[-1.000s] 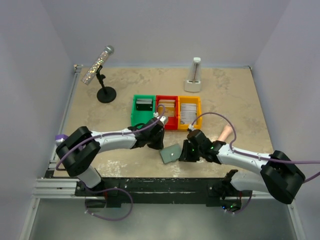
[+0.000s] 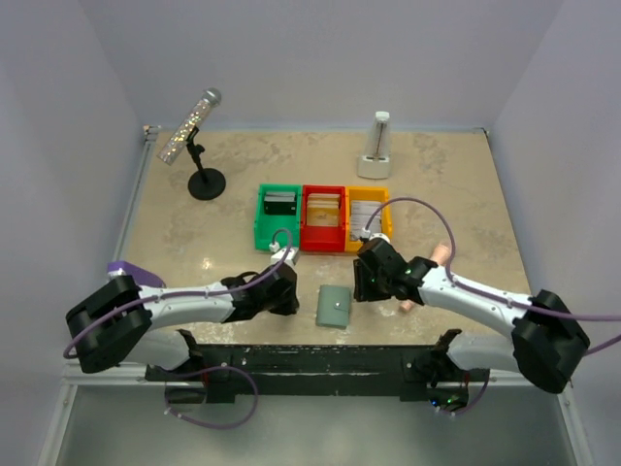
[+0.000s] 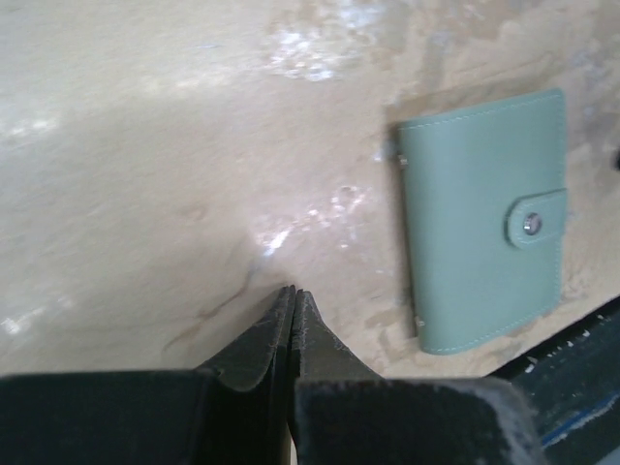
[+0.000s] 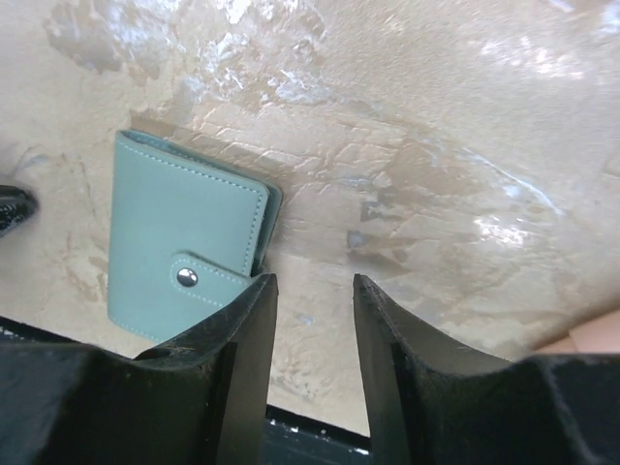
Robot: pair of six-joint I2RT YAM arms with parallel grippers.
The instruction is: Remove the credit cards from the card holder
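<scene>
The pale green card holder (image 2: 334, 306) lies flat and closed near the table's front edge, its snap strap (image 4: 199, 278) fastened on the side facing up. To its left is my left gripper, shut with nothing between its fingers and clear of the holder. On the other side, my right gripper stands part open just off the strap edge. Only bare table shows between its fingertips. Any cards inside the holder (image 3: 487, 223) are hidden by its cover.
Green (image 2: 260, 233), red (image 2: 320, 241) and yellow (image 2: 389, 209) bins stand behind the arms, with stacked cards inside. A pinkish object (image 4: 596, 334) lies to the right. A microphone on a stand (image 2: 207, 184) and a white stand (image 2: 375, 167) are farther back.
The card holder has turned from a slant to nearly square with the table edge. My left gripper has drawn away to the left; the right one has shifted slightly and now stands beside the holder.
</scene>
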